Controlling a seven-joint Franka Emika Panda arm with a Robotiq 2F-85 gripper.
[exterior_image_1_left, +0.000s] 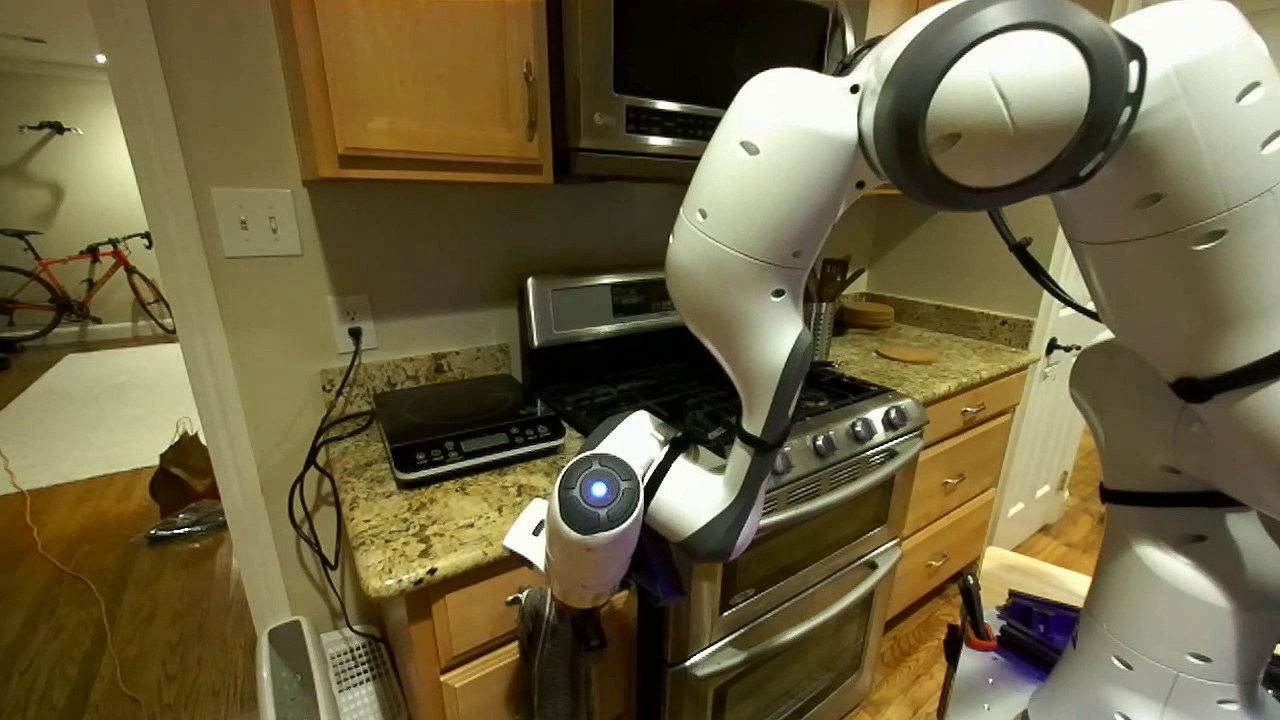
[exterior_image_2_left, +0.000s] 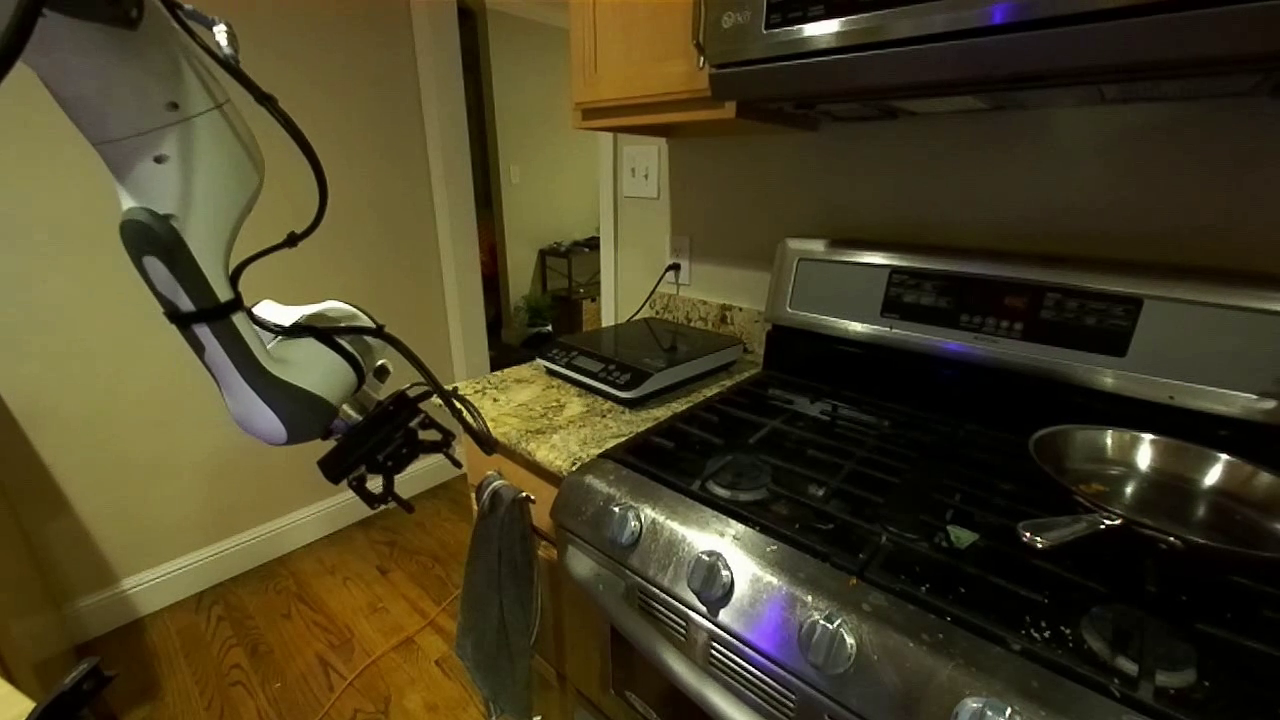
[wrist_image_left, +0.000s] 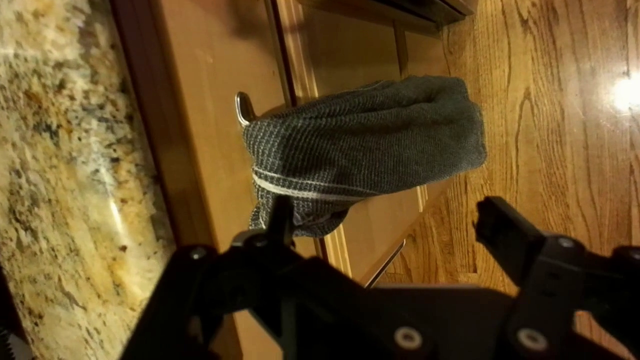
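Note:
A dark grey towel (wrist_image_left: 372, 138) with white stripes hangs from the metal drawer handle (wrist_image_left: 243, 108) on the cabinet front. In exterior view 2 the same towel (exterior_image_2_left: 499, 594) drapes down beside the oven. My gripper is open, its two fingers wide apart with nothing held between them. One finger (wrist_image_left: 280, 222) overlaps the towel's striped edge in the wrist view; whether they touch I cannot tell. From the second exterior camera, the gripper (exterior_image_2_left: 402, 462) appears to the left of the towel and a little above its top, apparently clear of it.
The granite counter (exterior_image_1_left: 462, 528) edge lies close above the drawers, with a black induction cooktop (exterior_image_1_left: 462, 426) on it. Right of it stands the gas stove (exterior_image_2_left: 816, 480), bearing a steel pan (exterior_image_2_left: 1152, 480). Open wood floor (exterior_image_2_left: 276, 612) lies in front.

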